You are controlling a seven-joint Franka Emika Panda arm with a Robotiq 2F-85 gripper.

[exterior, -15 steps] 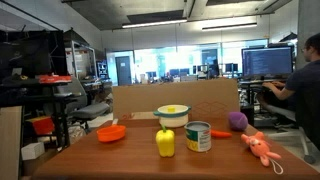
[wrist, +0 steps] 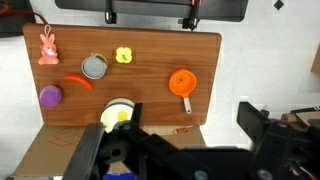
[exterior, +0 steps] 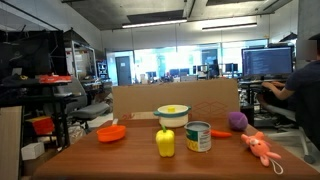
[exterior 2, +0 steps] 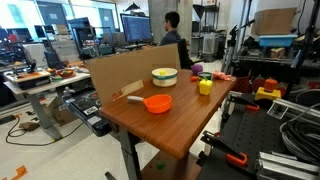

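Observation:
From above, in the wrist view, my gripper stands open, its dark fingers far apart at the bottom edge and nothing visible between them. Below it on the brown table (wrist: 150,85) lie an orange pan (wrist: 182,82), a yellow pepper (wrist: 124,54), a grey can (wrist: 94,67), an orange-red carrot (wrist: 78,79), a purple ball (wrist: 51,96) and a pink rabbit toy (wrist: 48,45). A white pot (wrist: 118,103) has something yellow in it and is partly covered by the gripper. Neither exterior view clearly shows the gripper.
Behind the pot, a cardboard panel (exterior 2: 110,80) stands along the table's far edge. Bare tabletop lies between the pepper and the orange pan. At the right in exterior view 1, a person (exterior: 309,88) sits at a desk beyond the table.
Nothing on the table has moved. The person in the background has shifted slightly.

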